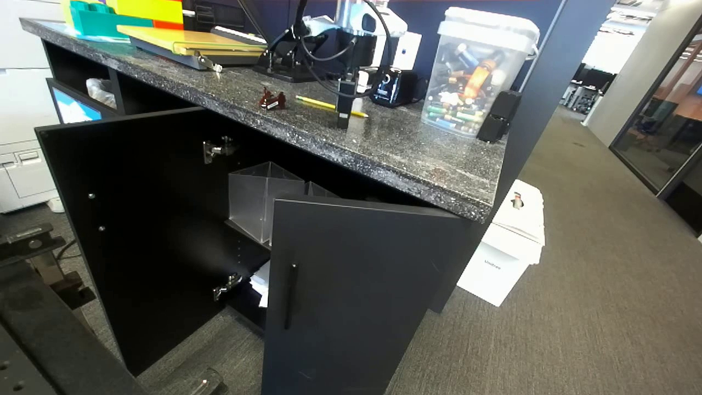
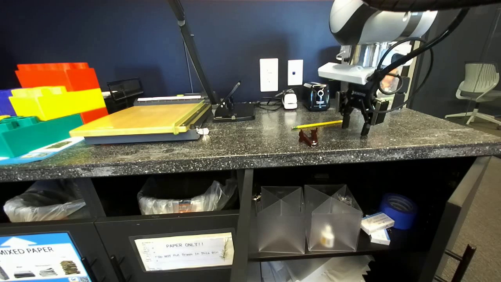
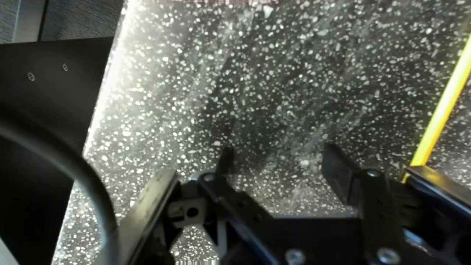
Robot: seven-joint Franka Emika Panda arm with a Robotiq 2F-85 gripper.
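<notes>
My gripper (image 2: 355,127) points down close above the speckled countertop (image 2: 263,141), its fingers apart. Between the fingertips, the wrist view shows only bare counter. A yellow pencil (image 2: 315,125) lies just left of the gripper in the second exterior view. In the wrist view the pencil (image 3: 446,101) runs along the right side, outside the fingers, with its lower end hidden behind the right finger. A dark red staple remover (image 1: 271,101) rests left of the pencil, nearer the counter's front edge.
A clear bucket of batteries (image 1: 468,79) stands at the counter's right end. A paper cutter (image 2: 145,120) and large toy bricks (image 2: 56,101) occupy the left. Below, the open cabinet holds clear bins (image 2: 282,221) and blue tape (image 2: 398,210). Counter between cutter and staple remover is clear.
</notes>
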